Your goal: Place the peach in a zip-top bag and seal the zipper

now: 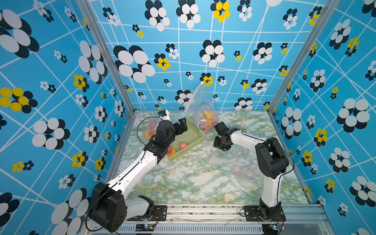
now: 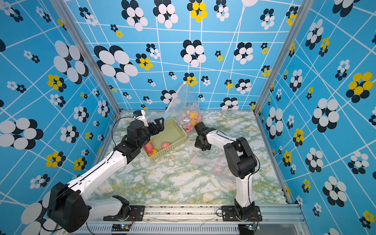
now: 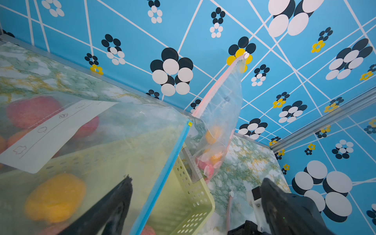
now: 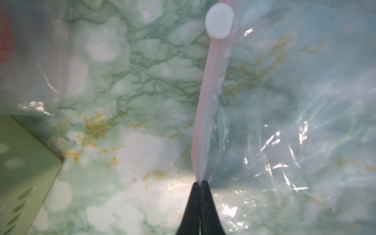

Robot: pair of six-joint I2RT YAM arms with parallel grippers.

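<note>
A clear bag (image 4: 282, 125) with a pink zipper strip (image 4: 203, 105) and white slider (image 4: 219, 21) lies on the table. My right gripper is shut on the strip's near end, which rises slightly to the fingertips. My left gripper (image 1: 182, 124) hangs above the basket, its fingers (image 3: 105, 207) wide apart with nothing between them. Peaches (image 1: 183, 145) lie at the near end of the green basket (image 1: 201, 137). In the left wrist view, a yellow-orange peach (image 3: 56, 197) shows through clear film with a blue zipper (image 3: 160, 180).
A filled clear bag (image 1: 204, 113) with a pink edge stands upright behind the basket. Peaches in another clear bag (image 1: 150, 131) sit left of the basket, partly behind the left arm. The front left of the table (image 1: 188, 184) is bare.
</note>
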